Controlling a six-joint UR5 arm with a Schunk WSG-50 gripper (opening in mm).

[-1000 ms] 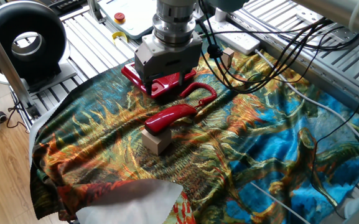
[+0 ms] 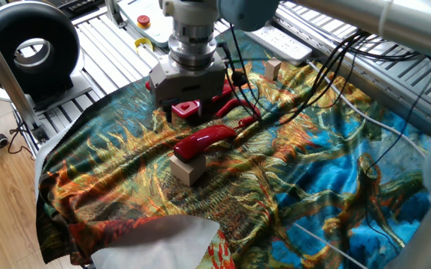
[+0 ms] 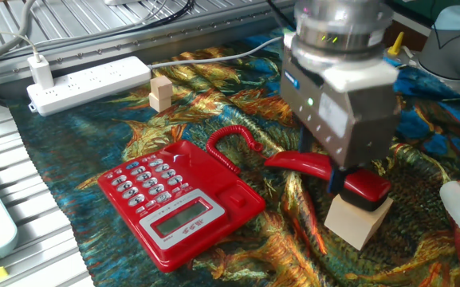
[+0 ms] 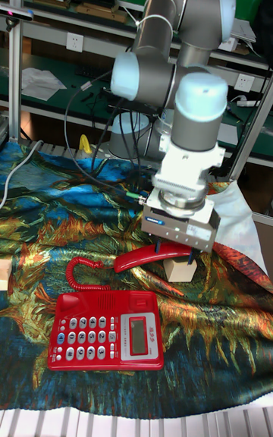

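The red telephone handset (image 3: pixel 325 165) rests with one end on a light wooden block (image 3: pixel 359 221); its other end slopes toward the cloth. Beside it lies the red phone base (image 3: pixel 159 227) with its keypad and small display facing up, joined to the handset by a coiled red cord (image 3: pixel 228 143). My gripper (image 3: pixel 322 162) points down near the handset, fingers spread apart and nothing seen clamped between them. In exterior view 3 its fingers (image 4: pixel 191 256) hang close to the handset (image 4: pixel 149 256) near the block. Whether they touch it I cannot tell.
A patterned, wrinkled cloth (image 2: pixel 110 194) covers the table. Small wooden blocks (image 3: pixel 160 93) stand near a white power strip (image 3: pixel 90 85) at the back. Black cables (image 2: pixel 335 67) hang from the arm. A black ring-shaped object (image 2: pixel 32 52) stands at the left.
In exterior view 1 my gripper has moved to the left, and the arm's cables have shifted with it. The handset, block and phone base have stayed put.
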